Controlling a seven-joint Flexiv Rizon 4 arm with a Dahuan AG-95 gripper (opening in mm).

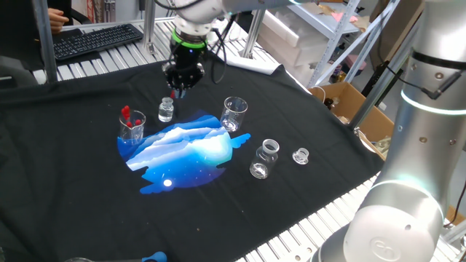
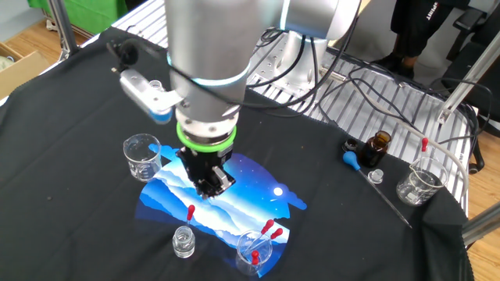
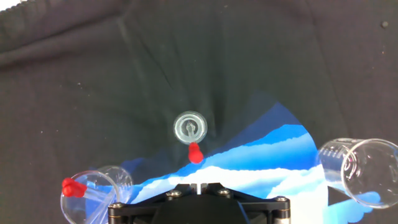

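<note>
My gripper hangs above the black cloth. In the wrist view its fingertips stand close together at the bottom edge; whether they are fully shut is unclear, and nothing shows held between them. Just ahead of them a small clear bottle (image 3: 188, 127) stands upright, holding a dropper whose red bulb (image 3: 195, 154) leans out over the rim. In exterior view 2 that bottle (image 2: 183, 243) is apart from the gripper (image 2: 212, 191). A glass beaker (image 3: 68, 205) at lower left holds droppers with red bulbs (image 3: 73, 188).
An empty beaker (image 1: 234, 115), a clear wide-mouthed bottle (image 1: 263, 161) and a glass stopper (image 1: 301, 156) stand to the right. A brown bottle (image 2: 375, 147), a blue-bulbed pipette (image 2: 351, 161) and another beaker (image 2: 419, 187) are across the table. The blue picture's middle is clear.
</note>
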